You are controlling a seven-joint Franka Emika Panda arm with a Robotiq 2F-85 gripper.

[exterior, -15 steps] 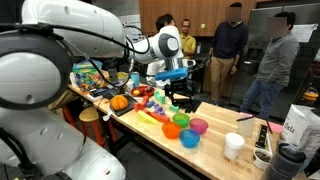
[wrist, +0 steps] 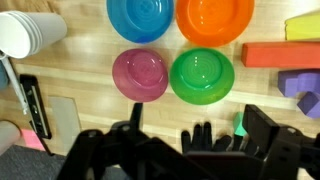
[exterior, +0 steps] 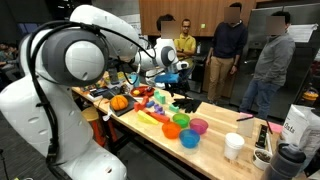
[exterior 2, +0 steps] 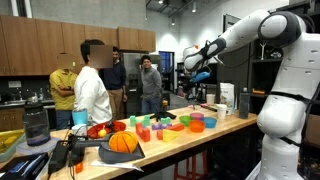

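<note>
From above the table, my gripper looks down with its two dark fingers wide apart and nothing held between them. Ahead of it in the wrist view lie a pink bowl [wrist: 140, 75] and a green bowl [wrist: 202, 77], side by side and empty. Beyond them are a blue bowl [wrist: 140, 15] and an orange bowl [wrist: 214, 18]. At the right are a red block [wrist: 280, 54], a yellow block [wrist: 303, 27] and purple blocks [wrist: 298, 82]. Black glove-like shapes [wrist: 208, 133] and a small green piece [wrist: 240, 124] show between and below the fingers.
White stacked cups [wrist: 33, 33] stand at the wrist view's upper left. Toward the table's far end, an orange ball [exterior 2: 124, 142] and a red bowl [exterior 2: 98, 131] sit among clutter. People stand behind the table. Bare wood [exterior: 210, 160] lies nearer the arm's base.
In exterior view 1 the arm's links have swung down and right, and the wrist has shifted left. The bowls and blocks have stayed put.
</note>
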